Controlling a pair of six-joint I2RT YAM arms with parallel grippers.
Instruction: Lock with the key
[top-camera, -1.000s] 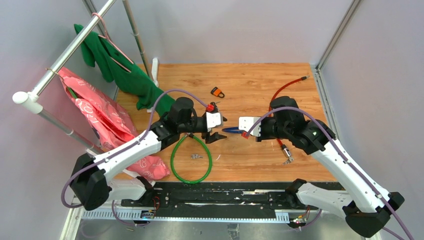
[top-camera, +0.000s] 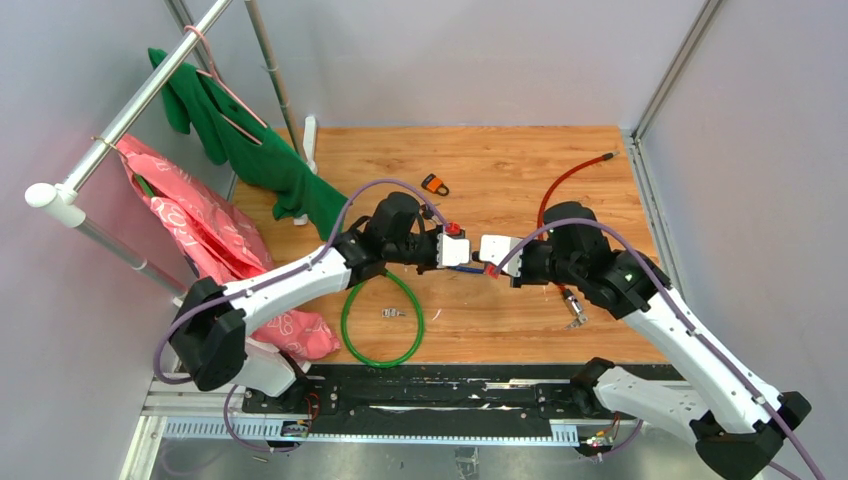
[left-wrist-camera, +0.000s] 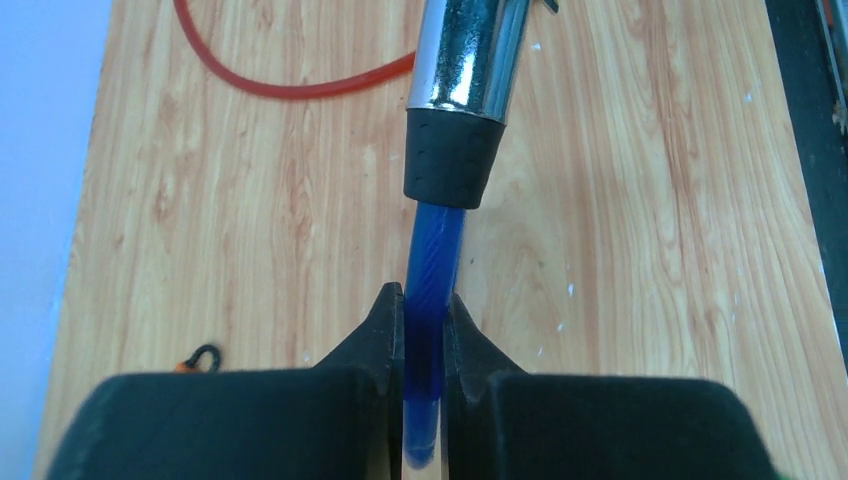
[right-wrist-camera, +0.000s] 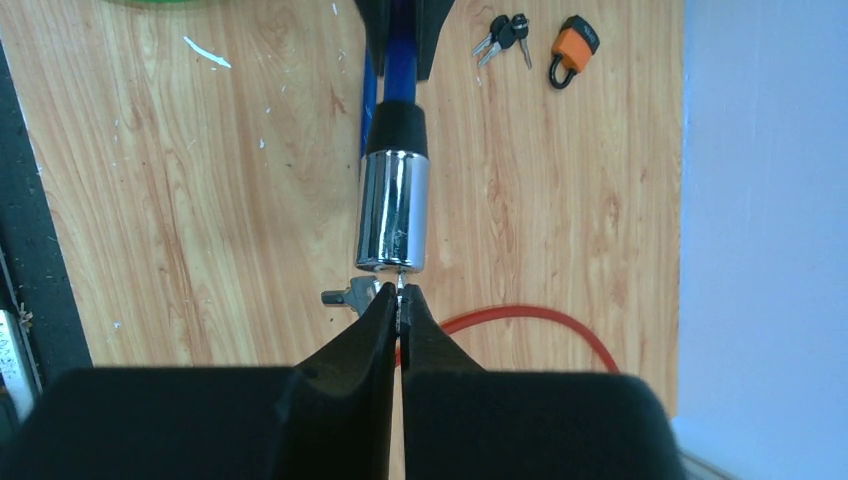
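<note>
Between the two arms, a blue cable lock with a chrome cylinder is held in the air. My left gripper is shut on its blue cable. My right gripper is shut at the cylinder's end, where a thin metal piece, apparently a key, shows at its tips; how it sits in the lock is unclear. An orange padlock and loose keys lie on the wooden table.
A green cable ring and red cable lie on the table. Clothes on a rail fill the left side; the back middle of the table is fairly clear.
My left arm has moved right toward the right gripper, and its gripper has gone from open to shut on the blue cable. The right arm is almost unchanged.
</note>
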